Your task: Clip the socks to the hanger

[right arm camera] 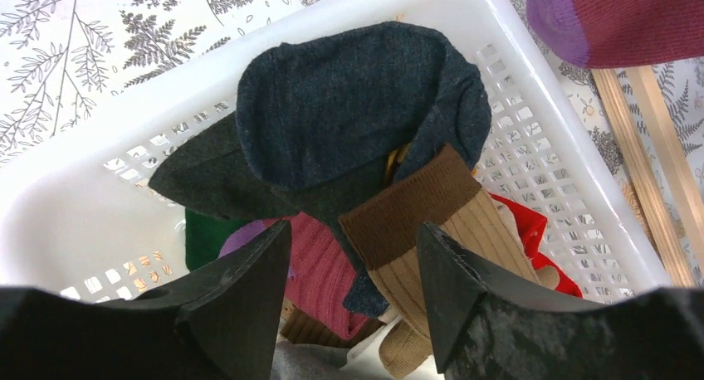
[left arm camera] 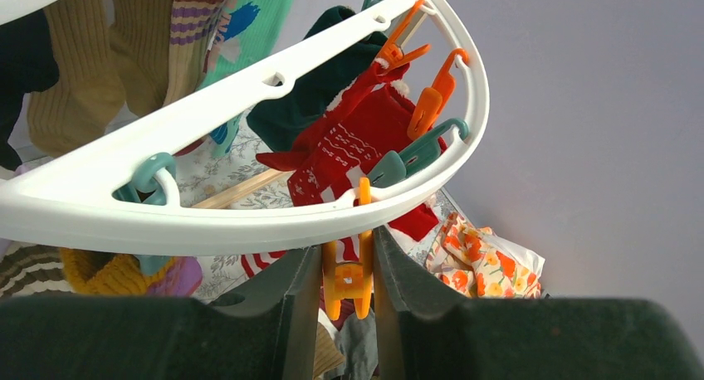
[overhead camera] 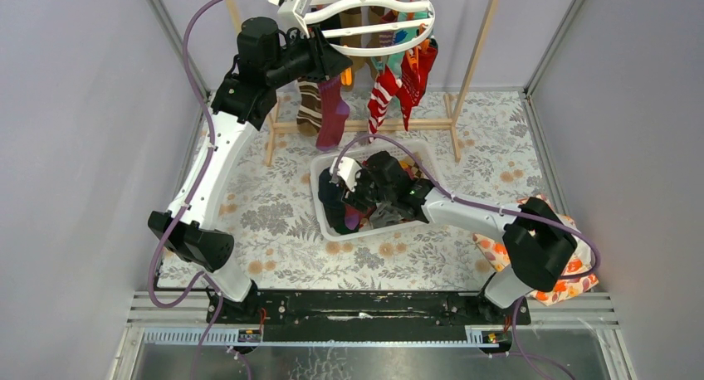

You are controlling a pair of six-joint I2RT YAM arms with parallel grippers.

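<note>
In the left wrist view my left gripper is shut on an orange clip (left arm camera: 349,282) that hangs from the rim of the white round hanger (left arm camera: 274,222). Over the sock basket (right arm camera: 552,139) my right gripper points down, its fingers (right arm camera: 257,289) well apart. Below and between them lie a brown-cuffed tan sock (right arm camera: 423,202), a dark blue sock (right arm camera: 349,106) and a maroon sock (right arm camera: 320,268); nothing is gripped. Red patterned socks (left arm camera: 357,143) hang from clips on the hanger, beside tan ribbed socks (left arm camera: 75,73).
A wooden stand (overhead camera: 365,126) holds the hanger up behind the basket. At the right lies an orange-flowered cloth (overhead camera: 544,293). The patterned floor in front of the basket is free. More socks, among them a maroon one with a purple heel (overhead camera: 332,114), hang above the basket's back edge.
</note>
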